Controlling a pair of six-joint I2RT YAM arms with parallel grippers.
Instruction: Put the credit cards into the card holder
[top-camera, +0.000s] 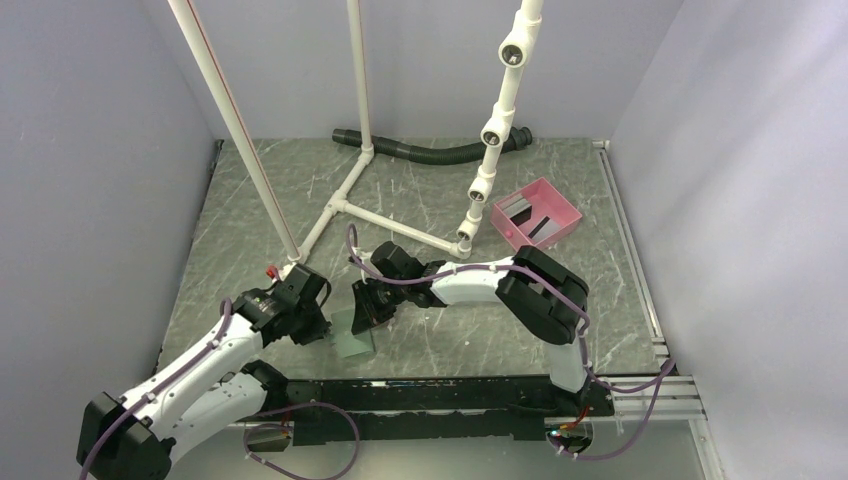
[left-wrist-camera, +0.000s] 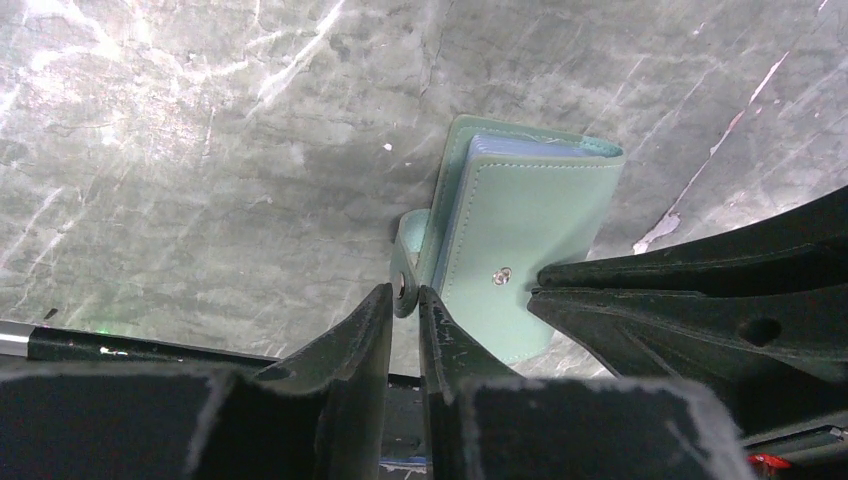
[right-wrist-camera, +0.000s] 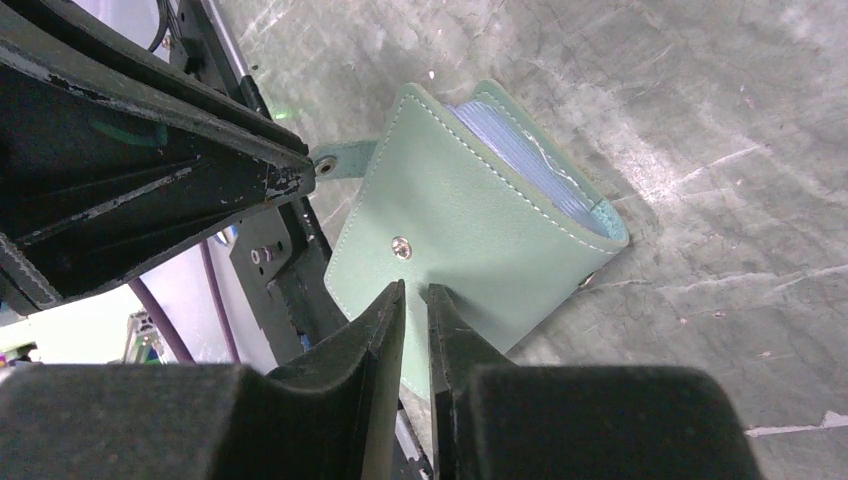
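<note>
A pale green card holder (top-camera: 352, 340) lies at the front of the table between my two grippers, its snap strap (left-wrist-camera: 408, 262) sticking out at the side. Clear sleeves (right-wrist-camera: 530, 155) show inside its folded covers. At the strap's end, my left gripper has its tips a small gap apart with the strap showing between them; whether they pinch it cannot be told. Over the holder's front cover, close to its metal snap (right-wrist-camera: 401, 248), my right gripper stands slightly open with nothing seen between its fingers.
At the back right stands a pink box (top-camera: 560, 205) with several flat, card-like pieces inside. A white pipe frame (top-camera: 400, 228) and a dark corrugated hose (top-camera: 440, 155) occupy the back. Bare table lies to the right of the holder, beyond my right arm.
</note>
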